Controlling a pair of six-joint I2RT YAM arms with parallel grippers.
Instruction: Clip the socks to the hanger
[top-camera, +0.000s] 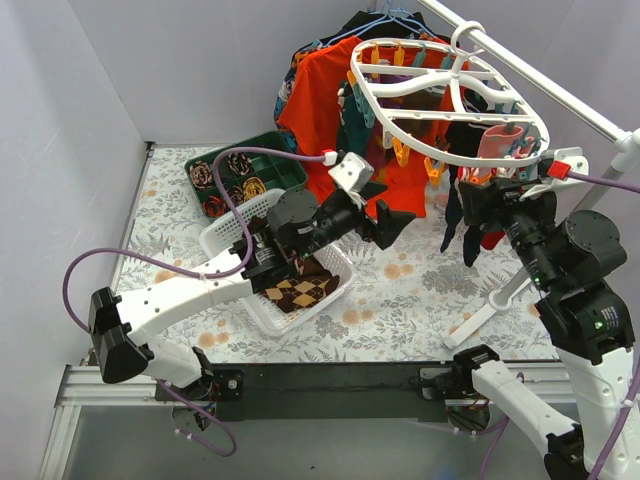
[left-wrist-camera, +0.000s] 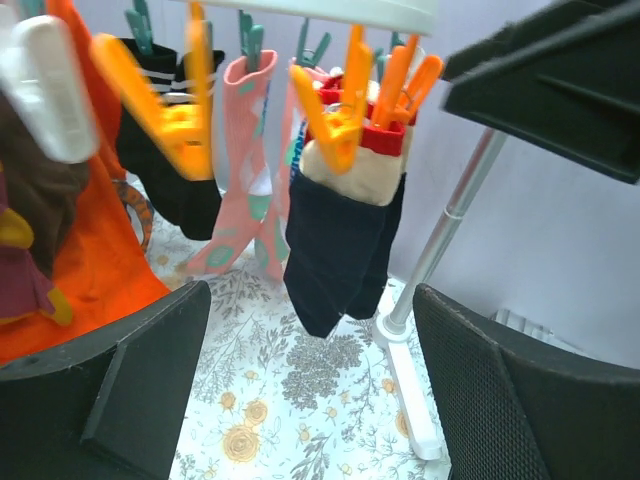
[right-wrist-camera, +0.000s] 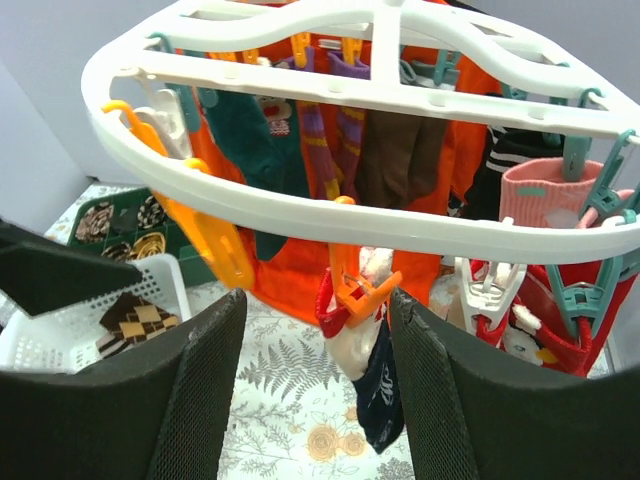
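The white oval hanger (top-camera: 400, 133) hangs from a rail, several clipped socks below it. In the left wrist view a navy sock (left-wrist-camera: 335, 240) with a cream and red top hangs from orange clips (left-wrist-camera: 340, 115). That sock (right-wrist-camera: 380, 385) shows under an orange clip (right-wrist-camera: 362, 292) in the right wrist view, beyond the fingertips. My left gripper (top-camera: 392, 224) stands open left of it, nothing between its fingers. My right gripper (top-camera: 474, 198) is open beside the hanger's front rim; its fingers (right-wrist-camera: 205, 375) are apart, and neither touches the sock visibly.
A white basket (top-camera: 345, 285) on the table holds brown checkered socks (top-camera: 300, 290). Behind it sits a green divided tray (top-camera: 290, 165) with rolled items. Empty orange clips (top-camera: 401, 152) dangle from the hanger's front rim. The tabletop's front middle is clear.
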